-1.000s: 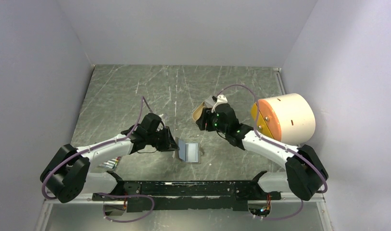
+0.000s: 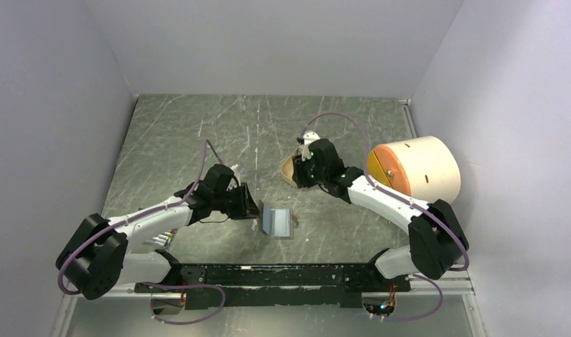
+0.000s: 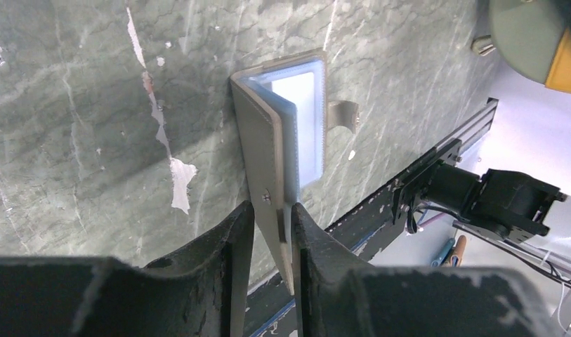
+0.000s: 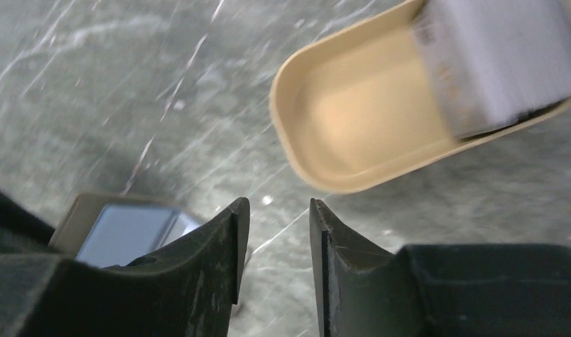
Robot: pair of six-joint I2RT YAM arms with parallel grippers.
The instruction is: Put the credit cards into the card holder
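The card holder (image 2: 280,222) lies on the table with its cover (image 3: 258,151) standing up; inside show a pale blue lining and a white panel. At the cover's free edge is my left gripper, open, with its fingers apart around that edge. Beyond the holder is a tan tray (image 4: 359,112) with a pale grey block (image 4: 503,56), blurred, at one end. My right gripper hovers over the near side of the tray, its fingers apart and nothing between them. I cannot make out any separate credit card.
A large cream cylinder with an orange rim (image 2: 423,168) stands at the right. Several thin objects (image 2: 161,239) lie near the left arm's base. The table's far left is bare.
My right gripper has shifted slightly at the near side of the tray. The left arm and the card holder look almost the same.
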